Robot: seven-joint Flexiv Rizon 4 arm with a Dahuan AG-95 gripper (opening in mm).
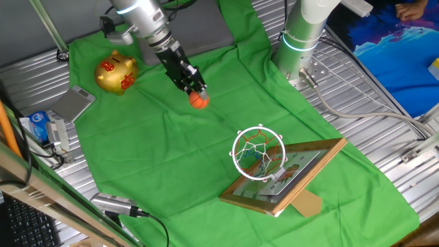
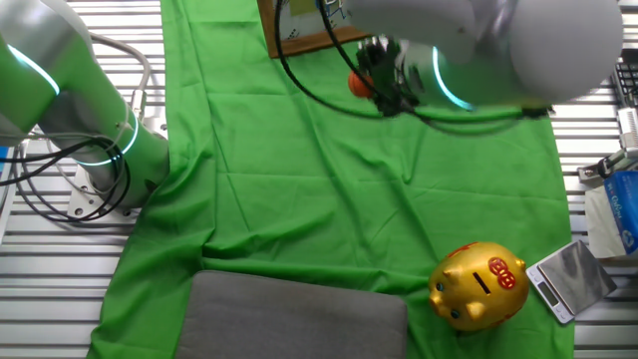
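A small orange basketball [image 1: 198, 101] is held at the fingertips of my gripper [image 1: 197, 94], which is shut on it. Ball and gripper are up and to the left of the white hoop [image 1: 236, 165] in exterior view 1. Red, white and blue netting hangs in the hoop, which is fixed to a wooden-framed board [image 1: 315, 155] on a stand. From exterior view 2, the ball [image 2: 360, 85] shows beside the dark gripper [image 2: 378, 80], partly covered by the arm and cables. Only the lower part of the board [image 2: 304, 44] appears there, at the top edge.
A gold piggy bank [image 1: 116, 73] and a small scale [image 1: 73, 104] are at the left. A grey pad [image 2: 294, 317] lies at the cloth's edge. The base of my own arm [image 1: 297, 51] stands at the upper right. Green cloth [image 1: 158, 151] is bare between ball and hoop.
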